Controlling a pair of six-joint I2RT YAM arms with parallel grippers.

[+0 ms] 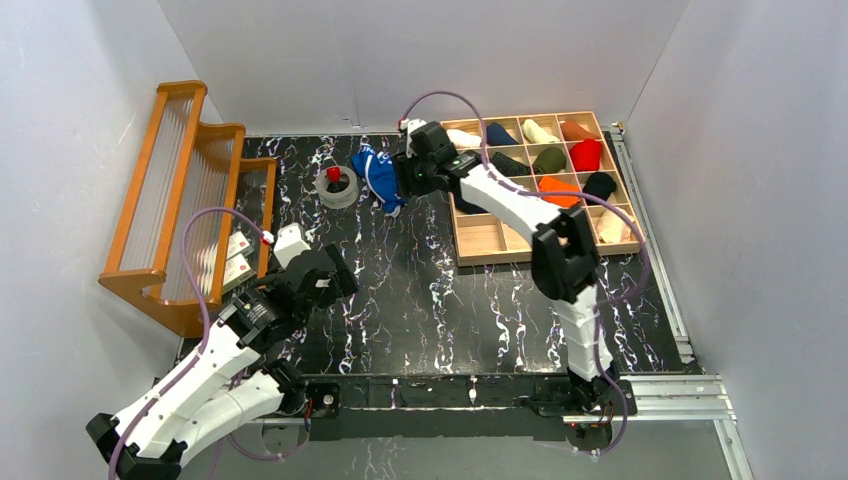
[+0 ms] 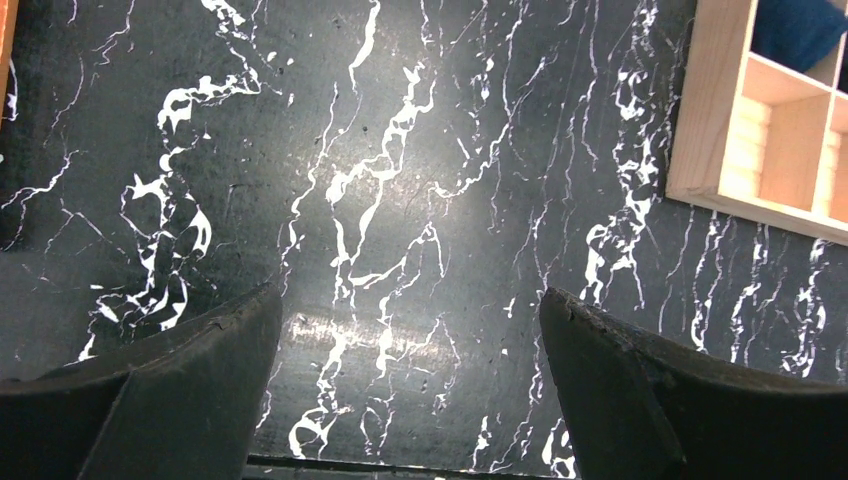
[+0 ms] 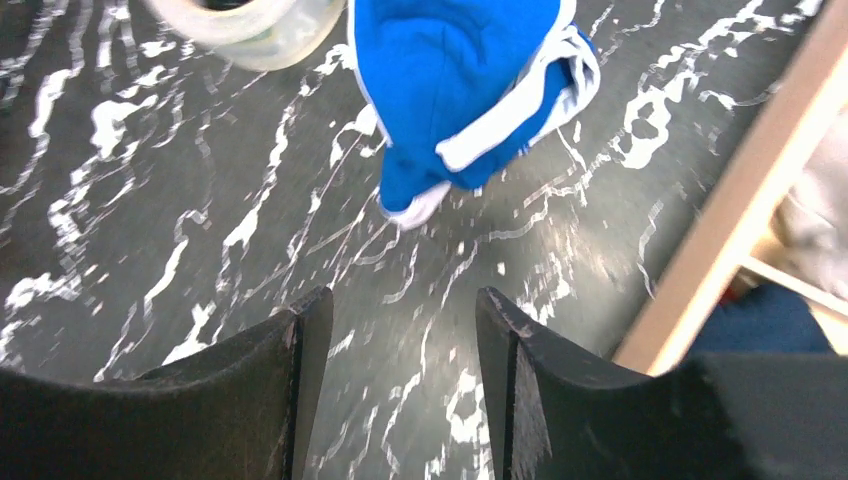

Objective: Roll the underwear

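The blue underwear (image 1: 377, 178) with white trim lies crumpled at the back of the black marbled table (image 1: 390, 300). In the right wrist view the underwear (image 3: 450, 70) fills the upper middle, beyond the fingertips. My right gripper hangs over bare table on the near side of the cloth, its fingers parted and empty. From above, that gripper (image 1: 400, 175) partly covers the cloth's right side. My left gripper stands open over clear table at the front left, far from the underwear, with nothing between its fingers.
A roll of tape (image 1: 337, 187) with a red thing in it sits just left of the underwear. The compartment box (image 1: 485, 258) with several rolled cloths is at the right, under the right arm. A wooden rack (image 1: 190, 190) stands at the left. The middle front is bare.
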